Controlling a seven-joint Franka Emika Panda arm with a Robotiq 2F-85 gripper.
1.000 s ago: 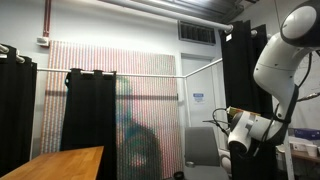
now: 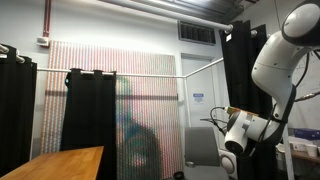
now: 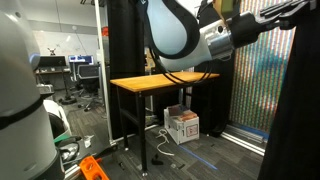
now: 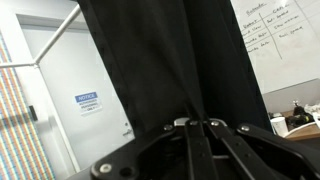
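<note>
My gripper shows at the bottom of the wrist view, its dark fingers together and nothing visible between them. A black curtain [image 4: 160, 60] fills the middle of that view behind it. In exterior view 1 the gripper [image 2: 213, 121] points left from the white arm [image 2: 285, 80], in the air above a grey chair [image 2: 202, 148]. The wooden table [image 2: 62, 163] stands well away to the left, its visible top bare. In exterior view 2 the arm [image 3: 175, 30] reaches across the top, and its hand points to the upper right.
An open white box [image 3: 181, 125] stands on the floor under the table [image 3: 150, 82]. An orange object [image 3: 94, 168] lies near the arm's base. Cables run over the floor. Beyond the curtain, the wrist view shows a whiteboard [image 4: 280, 40] and a door with a notice [image 4: 87, 103].
The arm has shifted very slightly at its wrist in exterior view 1. The table, chair and curtains look the same.
</note>
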